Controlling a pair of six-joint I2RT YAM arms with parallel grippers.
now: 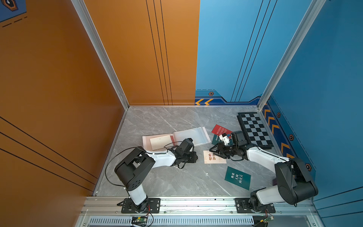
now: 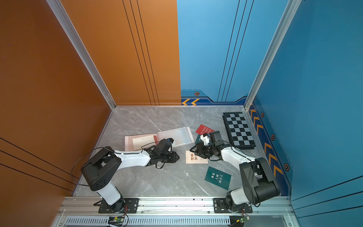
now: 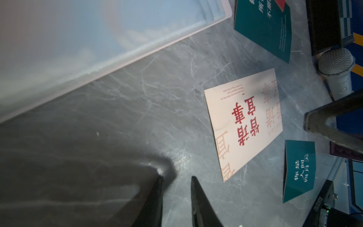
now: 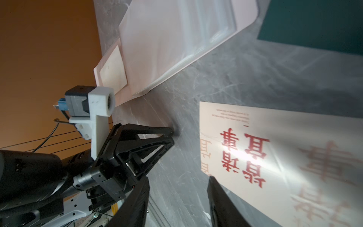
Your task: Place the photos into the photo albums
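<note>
An open album (image 1: 191,135) with clear sleeves lies at the middle back, a cream card (image 1: 160,141) on its left half. A cream photo with red characters (image 3: 242,121) lies to its right. My left gripper hangs in front of the album, its fingers part open with nothing between them. My right gripper is open and empty over the cream photo's near left edge. A teal photo (image 1: 237,177) lies at the front right; red (image 1: 221,128) and teal (image 3: 264,34) photos overlap behind the cream one.
A black-and-grey checkerboard (image 1: 255,128) lies along the right wall, with a microphone (image 3: 336,71) seen near it in the left wrist view. The back left and front middle of the surface are clear.
</note>
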